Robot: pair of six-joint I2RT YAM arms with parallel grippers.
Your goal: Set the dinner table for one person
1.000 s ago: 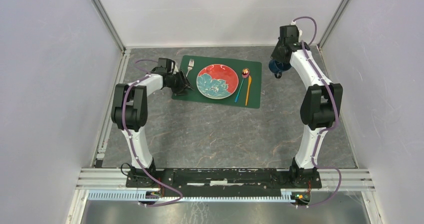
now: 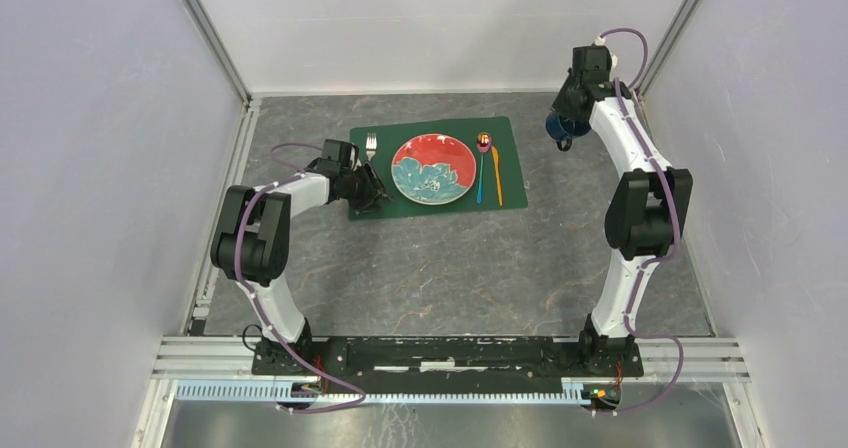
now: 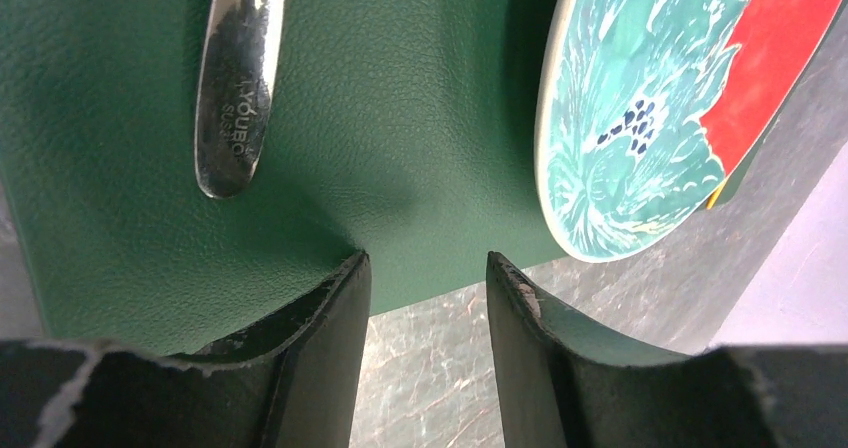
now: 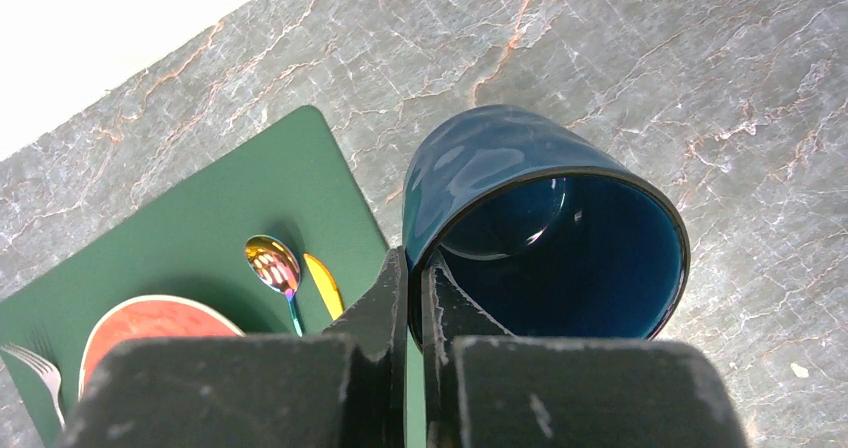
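A red and turquoise plate (image 2: 433, 169) rests on the green placemat (image 2: 400, 133). The fork (image 2: 371, 143) lies left of the plate. To its right are the spoon (image 2: 484, 143) and the orange-yellow knife (image 2: 497, 176). My left gripper is open over the mat's front left edge, nothing held between its fingers; the fork handle (image 3: 237, 98) shows beyond. Whether a fingertip presses the mat, I cannot tell. Beyond the mat's right side, my right gripper is shut on the rim of the dark blue mug (image 4: 520, 168). The mug's handle (image 2: 564, 146) points frontward.
The grey marbled tabletop (image 2: 455, 278) is bare in front of the mat and between mat and mug. White walls (image 2: 450, 38) close off the back and both sides.
The left gripper has moved frontward and slightly right. The mat, with its plate and cutlery, has turned, left end frontward and right end backward. The right gripper and mug have shifted slightly right.
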